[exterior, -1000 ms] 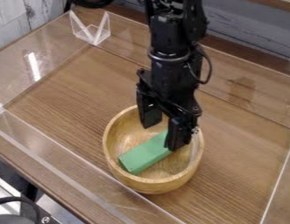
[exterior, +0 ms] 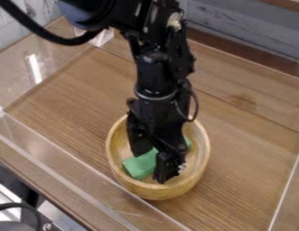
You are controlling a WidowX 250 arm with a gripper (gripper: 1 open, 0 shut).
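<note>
My black gripper (exterior: 155, 150) reaches down into a round wooden bowl (exterior: 162, 191) in the lower middle of the view, its fingers open around a green block (exterior: 141, 166). The arm and fingers hide much of the block, so whether they touch it cannot be told.
Bare wooden table (exterior: 242, 162) lies right and left of the bowl. A pale wall (exterior: 248, 36) runs along the back. The table's front left edge is at the lower left, with dark cables beside it.
The gripper has moved lower and toward the front, down into the bowl, and now covers more of the green block.
</note>
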